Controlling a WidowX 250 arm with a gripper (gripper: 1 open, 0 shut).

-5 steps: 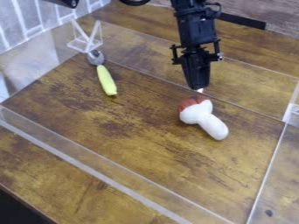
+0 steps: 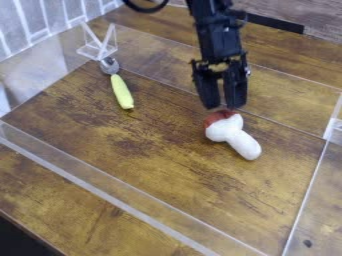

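Observation:
My black gripper [image 2: 222,98] is lowered over the wooden surface with its fingers apart and open, pointing down just above and behind a white mushroom-like object [image 2: 234,136] with a red patch at its upper end. The fingertips are close to that red end; whether they touch it I cannot tell. A pale yellow-green elongated object [image 2: 122,92] lies to the left.
A small grey and white item [image 2: 110,63] stands at the back left. Clear transparent walls edge the wooden surface [image 2: 120,170]. The front and centre are clear.
My gripper has come down and tilted toward the white object, its fingers now lower and just above the red end. The objects look unmoved.

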